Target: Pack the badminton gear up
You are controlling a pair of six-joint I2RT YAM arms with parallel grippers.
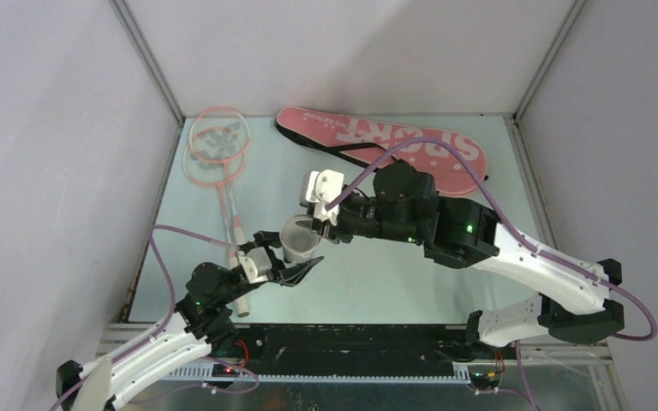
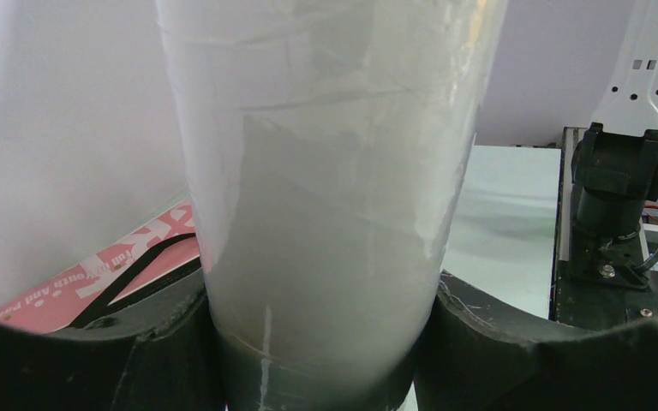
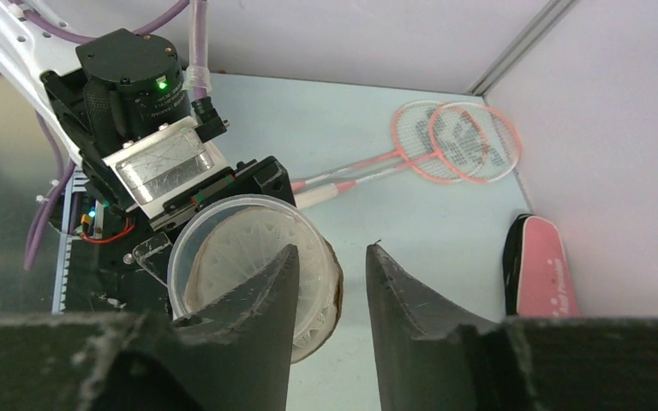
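Observation:
A white translucent shuttlecock tube (image 1: 300, 244) (image 2: 326, 205) stands upright, held in my left gripper (image 1: 287, 261), which is shut on it. In the right wrist view its round top (image 3: 248, 257) shows a shuttlecock skirt inside. My right gripper is part open above the tube's rim, with nothing clearly between its fingers. Two pink badminton rackets (image 1: 218, 141) (image 3: 471, 141) lie overlapping along the table's left side. A pink racket bag (image 1: 343, 128) (image 3: 544, 265) with a black strap lies along the back edge.
The bare table (image 1: 377, 282) is clear in the middle and front. Walls (image 1: 591, 171) enclose the left, back and right sides. The right arm spans over the table's right half.

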